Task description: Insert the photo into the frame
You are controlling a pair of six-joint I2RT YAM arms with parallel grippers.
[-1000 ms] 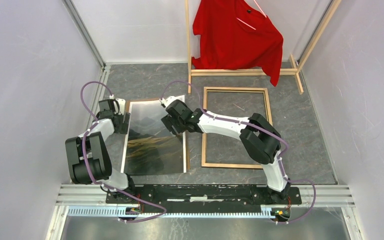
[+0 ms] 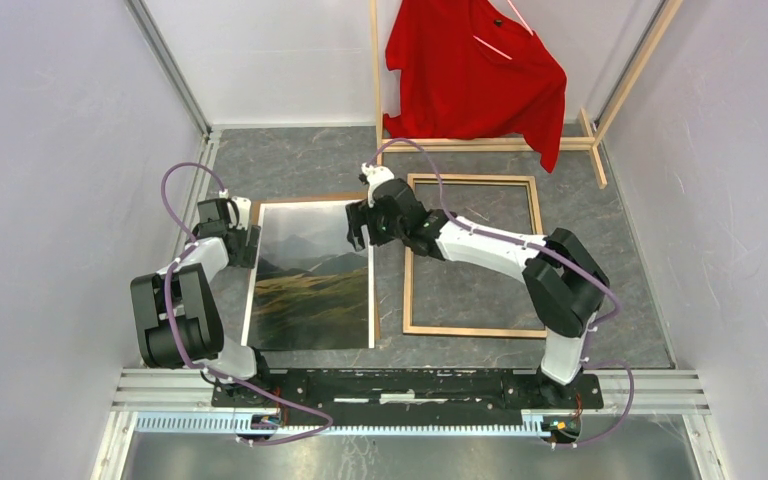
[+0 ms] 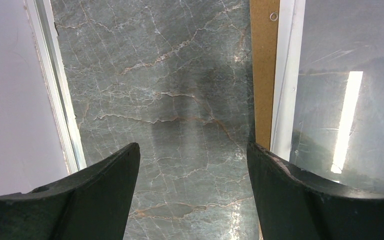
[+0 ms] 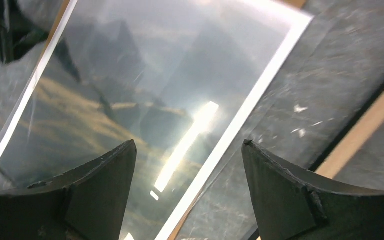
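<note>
The photo (image 2: 305,270), a dark landscape with a white border, lies flat on a slightly larger brown board (image 2: 378,320) at the left of the table. A clear, glossy surface over it reflects a light strip. To its right the empty wooden frame (image 2: 408,290) lies on the table. My right gripper (image 2: 356,228) is open above the photo's right edge, holding nothing; its fingers (image 4: 105,185) straddle that white edge in the right wrist view. Beside the photo's left edge stands my left gripper (image 2: 251,246), open and empty, over bare table next to the board (image 3: 264,75).
A red shirt (image 2: 470,70) hangs from a wooden rack (image 2: 480,145) at the back. Walls close in both sides, the left one (image 3: 15,100) near my left gripper. Grey table (image 2: 630,270) is free right of the frame.
The right arm has moved right, carrying its gripper from over the photo towards its right edge. Photo's right edge has shifted slightly right since about a second ago. Left arm unchanged.
</note>
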